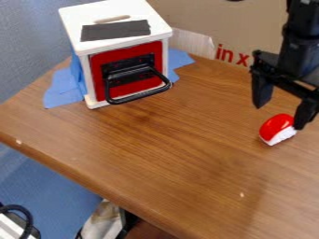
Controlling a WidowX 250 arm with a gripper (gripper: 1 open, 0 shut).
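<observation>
A red-and-white rounded object [277,127] lies on the right side of the wooden table [162,168]. Just above and behind it is my black gripper [282,91], its fingers apart, with nothing seen between them. At the back left stands a white toy oven [88,23] with a red front and a black-handled door.
Blue cloth [62,90] lies under and around the oven. A cardboard box [232,28] with red lettering stands at the back. The table's middle and front are clear; its left edge drops to a blue floor with clutter below.
</observation>
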